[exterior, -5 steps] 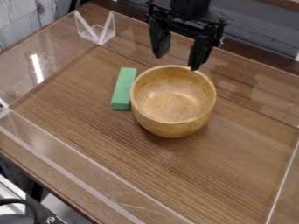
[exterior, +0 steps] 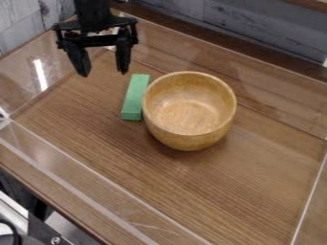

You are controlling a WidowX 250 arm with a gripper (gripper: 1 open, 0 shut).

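Note:
My black gripper (exterior: 99, 60) hangs open at the upper left, its two fingers spread with nothing between them. It is left of and above a green block (exterior: 134, 97), which lies on the wooden table just left of a large tan bowl (exterior: 188, 130). The bowl looks empty.
The wooden table (exterior: 153, 196) is bare across the front and right. A dark grey wall runs along the back right. At the lower left edge some dark cables show.
The gripper has moved left from above the bowl to the upper left of the table. The green block and bowl have not visibly moved.

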